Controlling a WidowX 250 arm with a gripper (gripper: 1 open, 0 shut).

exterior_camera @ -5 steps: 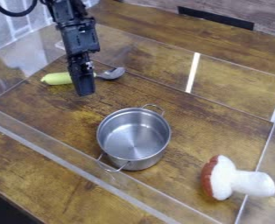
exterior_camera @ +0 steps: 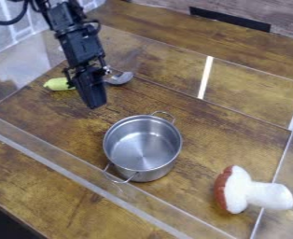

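Note:
My dark gripper (exterior_camera: 91,93) hangs at the upper left, pointing down above the wooden table, shut as far as shows, with nothing visible between its fingers. Just behind it lies a spoon with a yellow-green handle (exterior_camera: 60,83) and a grey metal head, partly hidden by the gripper. A steel pot (exterior_camera: 142,147) with two wire handles stands at the centre, in front of the gripper and to its right.
A white toy mushroom (exterior_camera: 253,192) with a red-brown part lies at the lower right. Clear edging strips border the work area on the wooden table (exterior_camera: 224,121). The space right of the pot and behind it is mostly free.
My gripper has shifted slightly, a little right and down. The pot and the other objects look unmoved.

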